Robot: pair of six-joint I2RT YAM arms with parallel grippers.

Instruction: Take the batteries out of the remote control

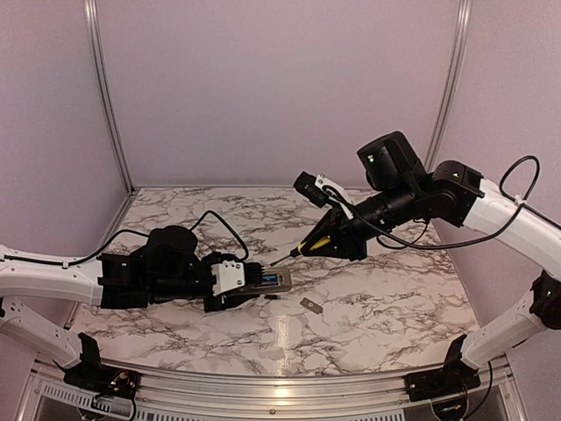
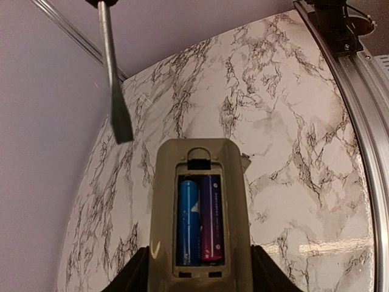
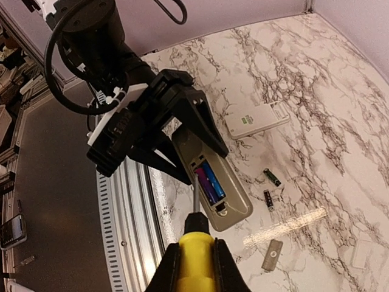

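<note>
My left gripper is shut on the beige remote [image 2: 164,213], holding it above the table with the battery bay facing up. A blue battery [image 2: 188,222] and a purple battery [image 2: 211,216] lie side by side in the bay. My right gripper is shut on a screwdriver [image 3: 196,249] with a yellow handle. Its flat metal tip [image 2: 121,128] hangs beyond the remote's top end in the left wrist view; in the right wrist view the shaft lines up over the bay, though contact cannot be told.
The marble table [image 1: 377,307] carries a white remote [image 3: 255,121], two small loose cells [image 3: 270,177] and a small flat cover [image 1: 311,305]. Metal rails [image 1: 272,384] edge the front. The back of the table is mostly clear.
</note>
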